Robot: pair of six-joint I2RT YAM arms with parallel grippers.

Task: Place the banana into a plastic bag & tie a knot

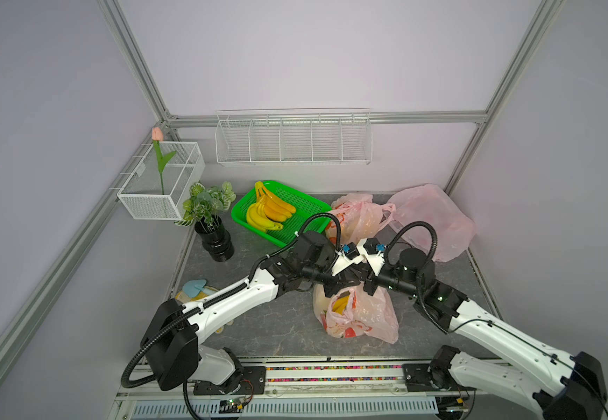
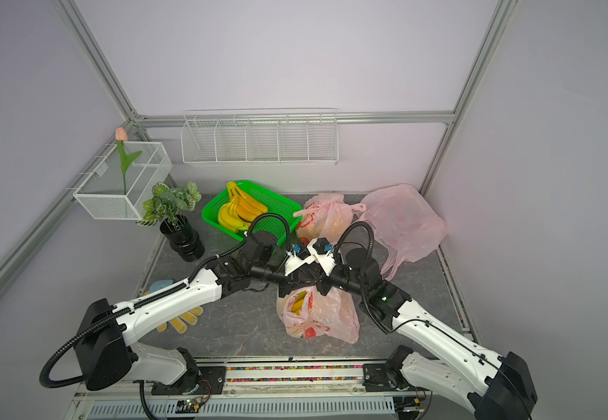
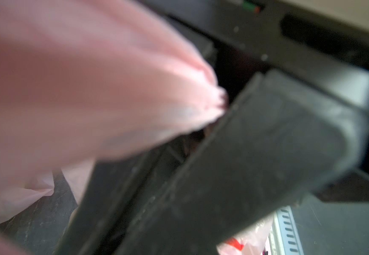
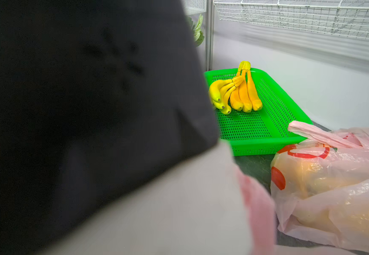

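Observation:
A pink plastic bag (image 1: 377, 318) sits at the front middle of the table, a yellow banana (image 1: 341, 304) showing through its opening. Just above it my left gripper (image 1: 351, 278) and right gripper (image 1: 369, 283) meet tip to tip, their fingers closed. In the left wrist view, pink film (image 3: 163, 85) narrows to a bunched point against a dark finger (image 3: 252, 148); which gripper pinches it I cannot tell. The right wrist view is mostly blocked by dark and white arm parts, hiding the right fingertips. Whether any knot is in the film does not show.
Behind stand a green basket (image 1: 304, 203) with bananas (image 1: 269, 210), a filled pink bag (image 1: 360, 218) and an empty-looking pink bag (image 1: 433, 220). A plant in a black pot (image 1: 216, 241) is at left, with a blue-and-yellow item (image 1: 195, 288) nearer. Table between is clear.

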